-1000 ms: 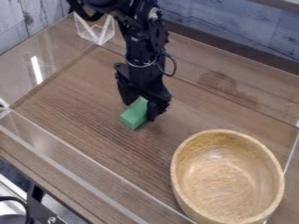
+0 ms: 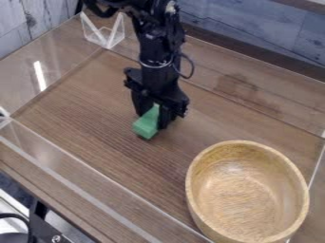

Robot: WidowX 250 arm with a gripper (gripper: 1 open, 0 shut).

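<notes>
My black gripper [image 2: 150, 106] reaches down from the top centre onto a small green object [image 2: 147, 126] on the wooden tabletop. It is shut on that object, whose upper part is partly hidden by the fingers.
A large beige bowl [image 2: 246, 223] fills the lower right. Bare wood [image 2: 76, 123] lies to the left and behind. A clear plastic item stands at the upper left, near the table's back edge and grey walls.
The gripper has shifted slightly and now covers more of the green object's upper part. The green object has barely moved.
</notes>
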